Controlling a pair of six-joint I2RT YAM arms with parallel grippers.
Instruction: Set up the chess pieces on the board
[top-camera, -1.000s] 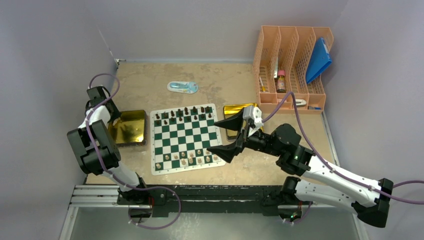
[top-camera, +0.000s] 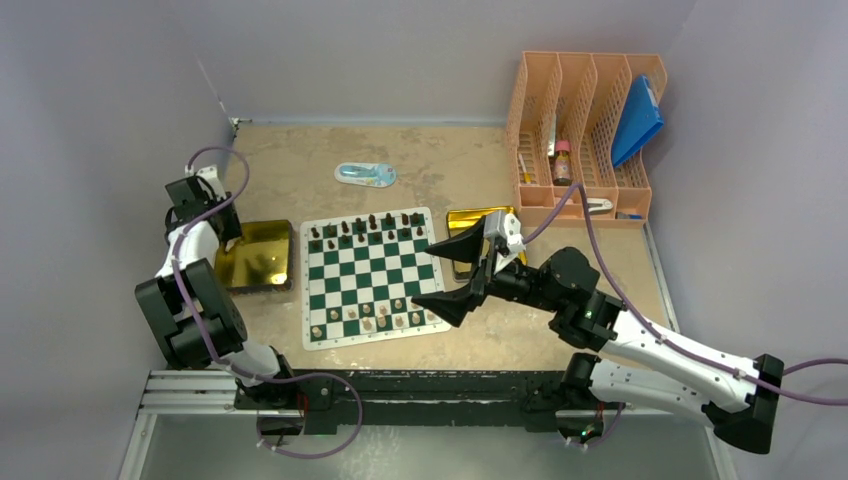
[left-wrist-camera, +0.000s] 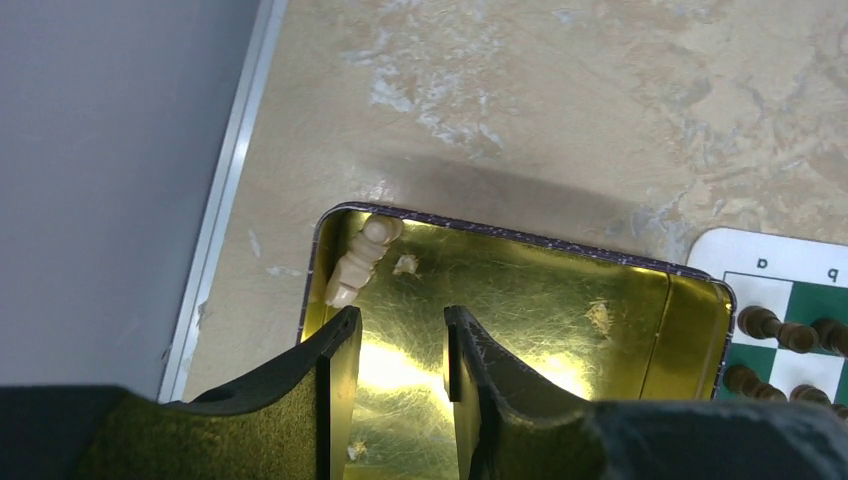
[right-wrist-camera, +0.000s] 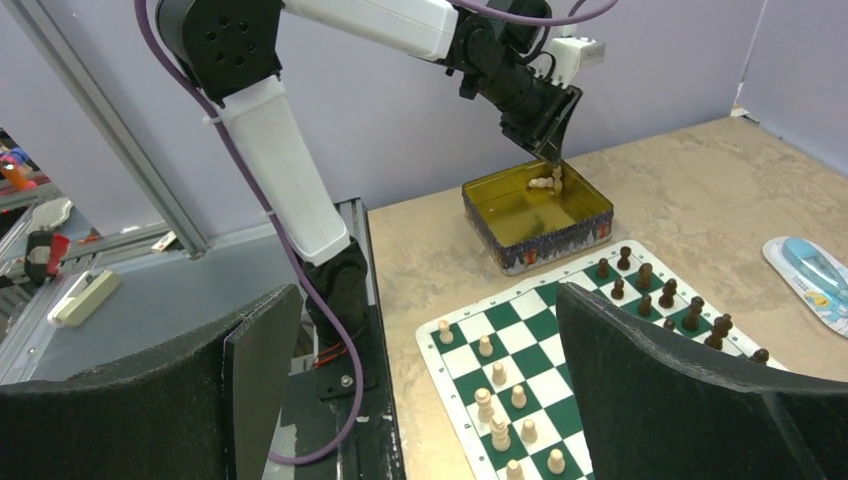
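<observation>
My left gripper hangs over the left gold tray (top-camera: 254, 258), fingers part open with nothing between them. Light chess pieces (left-wrist-camera: 360, 258) lie in the tray's back left corner, just beyond the fingertips in the left wrist view. On the board (top-camera: 370, 275), dark pieces (right-wrist-camera: 645, 275) stand along the back side and light pieces (right-wrist-camera: 500, 432) along the front. My right gripper (top-camera: 439, 271) is open, raised over the board's right side, with nothing between its fingers.
A second gold tray (top-camera: 468, 218) is partly hidden behind the right arm. A blue-and-white package (top-camera: 366, 174) lies behind the board, and a compartment organiser (top-camera: 540, 90) stands at the back right. The back left table is clear.
My left arm has shifted slightly at the far-left tray, its wrist moving a little. The right arm has moved very slightly; the board's pieces look unchanged.
</observation>
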